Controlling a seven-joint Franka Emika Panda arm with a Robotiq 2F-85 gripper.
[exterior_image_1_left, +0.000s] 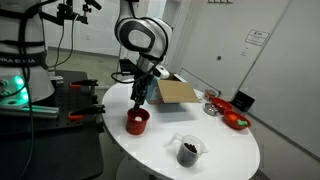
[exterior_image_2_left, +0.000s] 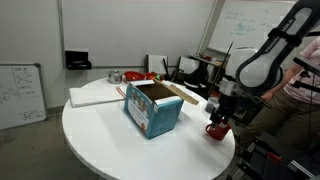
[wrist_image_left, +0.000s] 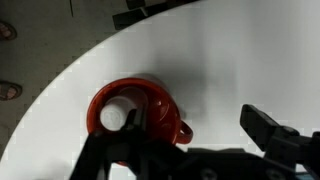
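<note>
A red mug (exterior_image_1_left: 137, 122) stands on the white table near its edge, with a white object (wrist_image_left: 115, 113) inside it. My gripper (exterior_image_1_left: 138, 104) is right over the mug, pointing down. In the wrist view the gripper is spread wide open, with nothing held. One finger overlaps the mug's opening (wrist_image_left: 150, 97), while the other finger (wrist_image_left: 258, 125) lies beyond the handle side, above bare table. Exterior view 2 has the red mug (exterior_image_2_left: 217, 130) at the right end of the table, partly behind the arm.
A blue-sided box (exterior_image_2_left: 150, 118) with open cardboard flaps stands behind the mug. A grey cup (exterior_image_1_left: 188, 153) with dark contents sits farther along the table. Red and metal dishes (exterior_image_1_left: 236, 120) are at the far end. White table between them is clear.
</note>
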